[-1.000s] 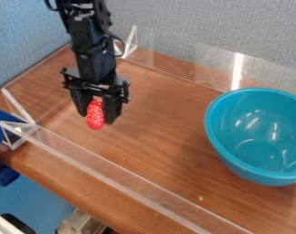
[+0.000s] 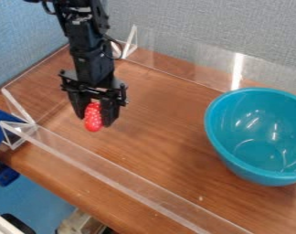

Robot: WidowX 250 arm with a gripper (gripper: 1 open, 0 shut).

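My black gripper (image 2: 93, 99) is low over the wooden table (image 2: 151, 155) on the left, shut on a small red speckled object (image 2: 93, 118) that hangs below its fingers. Whether the object touches the tabletop cannot be told from this view.
A large turquoise bowl (image 2: 254, 137) stands on the right. Clear strips run along the table's front and back, with clear brackets at the left. Blue items (image 2: 5, 169) lie off the table's left edge. The middle of the table is clear.
The gripper and the red object have shifted very slightly to the left since a second ago.
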